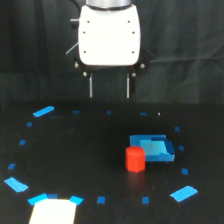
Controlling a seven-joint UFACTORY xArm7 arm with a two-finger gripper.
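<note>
High against the dark backdrop, my gripper (109, 92) stands open, its two thin fingers (90, 85) pointing down well apart with nothing between them. Below it and to the right, a red block (135, 159) is on the black table. Right behind the block lies a shallow blue tray (167, 155), with a lighter blue patch (154, 147) inside it. The block overlaps the tray's front left part in this view; I cannot tell whether they touch. A clear vertical gap separates my fingertips from both.
A cream square (53, 212) is at the front left, cut off by the frame's edge. Blue strips (15, 184) and small blue squares mark the black table. Its left and middle parts are otherwise bare.
</note>
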